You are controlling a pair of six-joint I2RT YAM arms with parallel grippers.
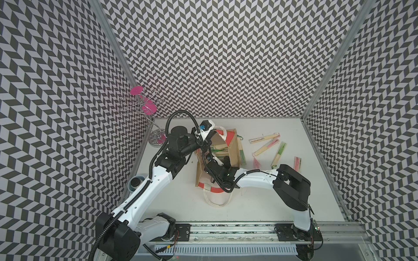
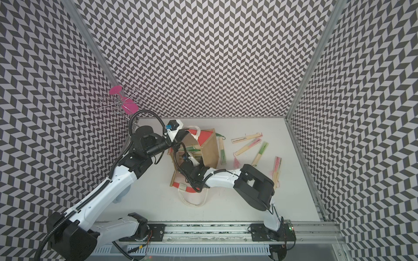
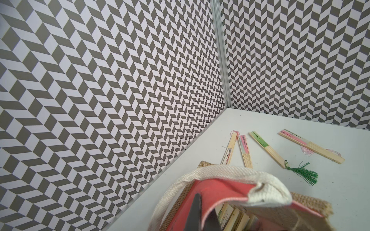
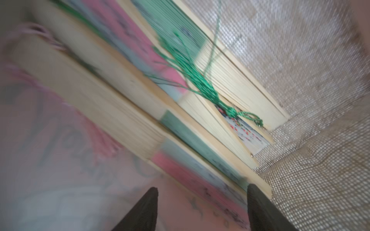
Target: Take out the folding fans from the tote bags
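Note:
The burlap tote bag (image 1: pixel 233 150), with red trim, lies open mid-table. My left gripper is shut at its red-lined edge (image 3: pixel 221 192), the cloth seeming to pass between the fingers. Inside, in the right wrist view, several folding fans lie side by side: a pink-and-wood fan (image 4: pixel 192 179) in front, a fan with a dark green patch (image 4: pixel 200 142) behind it, and a green tassel (image 4: pixel 204 86) over others. My right gripper is inside the bag, fingers apart, with the front fans' ends reaching across toward its right finger. Whether they touch is unclear.
Several fans lie loose to the bag's right, among them a green one (image 1: pixel 279 154) and a pink one (image 1: pixel 297 163). A wire stand with pink discs (image 1: pixel 149 107) stands back left, a blue cup (image 1: pixel 135 182) at the left edge. The front table is clear.

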